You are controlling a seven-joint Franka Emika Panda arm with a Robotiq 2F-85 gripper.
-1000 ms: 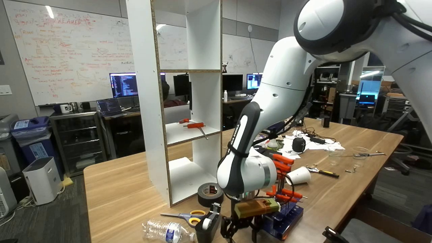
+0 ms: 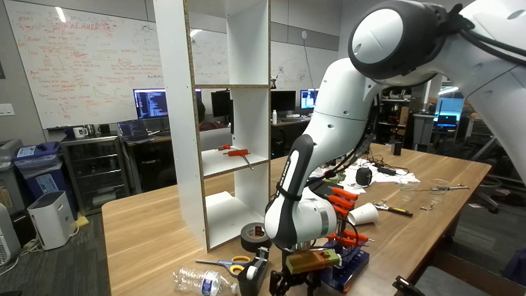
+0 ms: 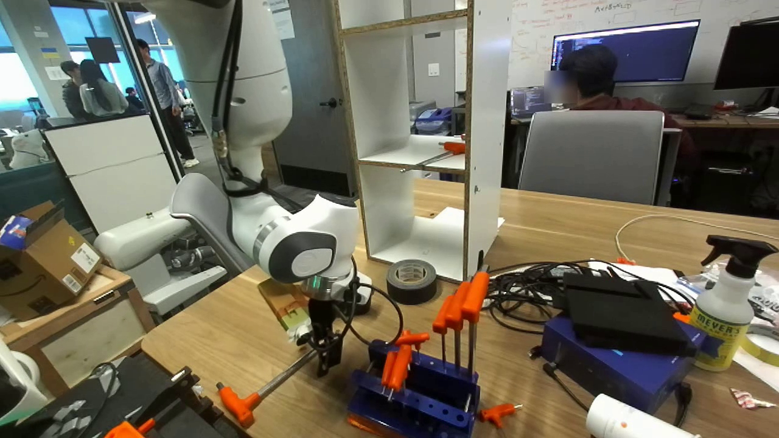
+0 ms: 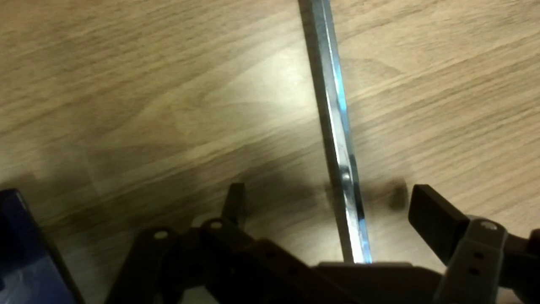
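Observation:
Low over the table, my gripper stands open, its two black fingers well apart. Between them, in the wrist view, runs the metal shaft [image 4: 336,111] of a hex key lying on the wood; neither finger appears to touch it. In exterior view 2 that key's orange T-handle [image 3: 238,405] rests near the table's front edge, and its shaft leads up to the gripper. The blue key stand [image 3: 416,405] is beside the gripper, holding several orange-handled keys. Another key with a red-orange handle [image 2: 236,153] lies on the middle shelf of the white shelf unit [image 2: 219,163].
Around the gripper are a black tape roll [image 2: 255,236], a tape dispenser [image 2: 252,276], scissors [image 2: 229,264] and a plastic bottle [image 2: 204,282]. A small orange key [image 3: 498,413] lies right of the stand. Cables [image 3: 518,292] and a spray bottle [image 3: 726,306] occupy the table's right side.
My arm has come down, bringing the gripper lower toward the table. Objects on the table and shelves look unmoved.

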